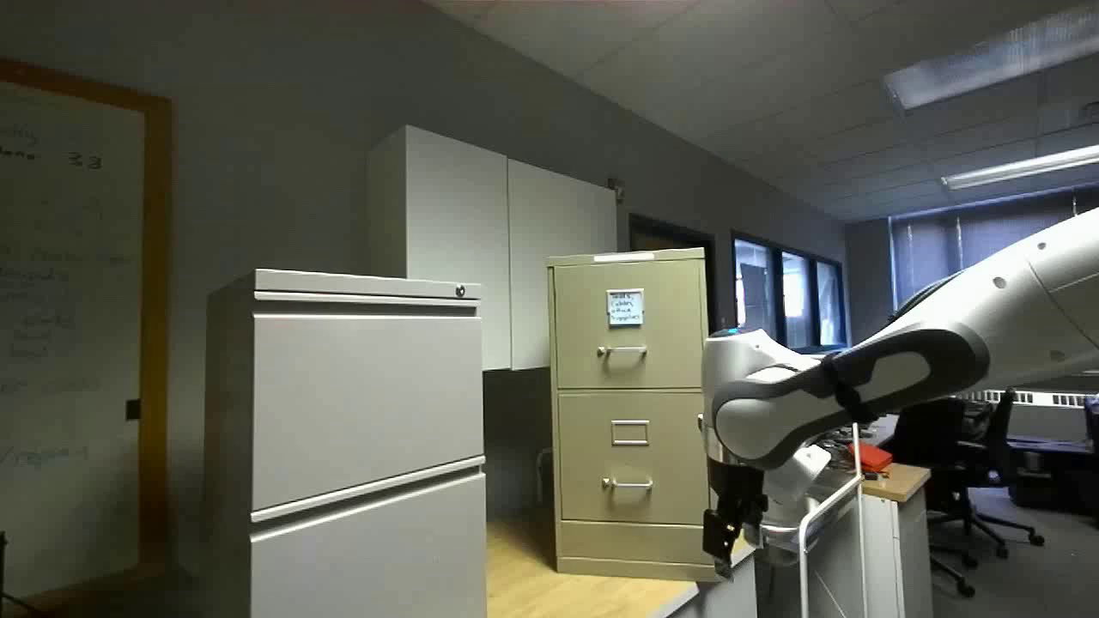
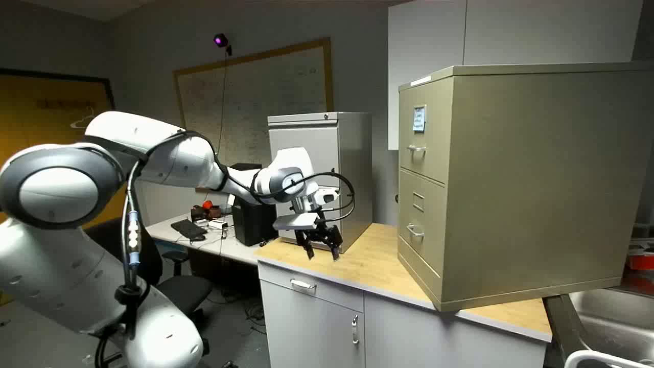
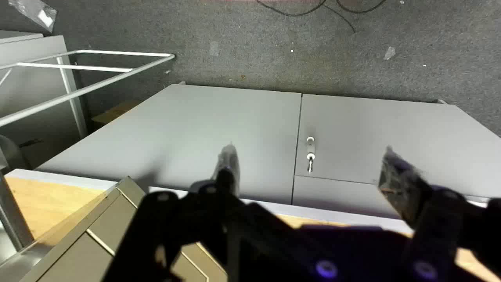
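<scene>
My gripper is open, its two dark fingers wide apart with nothing between them in the wrist view. It points down in front of the counter's grey cupboard doors [image 3: 235, 127], and a small door handle [image 3: 310, 152] shows between the fingers. In exterior view 2 the gripper [image 2: 323, 254] hangs near the wooden countertop [image 2: 368, 257]. To its right a tan two-drawer filing cabinet [image 2: 423, 214] stands on that counter, both drawers shut. Behind the gripper is a grey cabinet [image 2: 355, 178].
A white metal rail [image 3: 117, 69] juts out at the sink end of the counter. Wall cupboards [image 1: 458, 237] hang above. On the far left, a desk [image 2: 214, 245] carries small items. Open floor [image 3: 258, 51] lies before the cupboard doors.
</scene>
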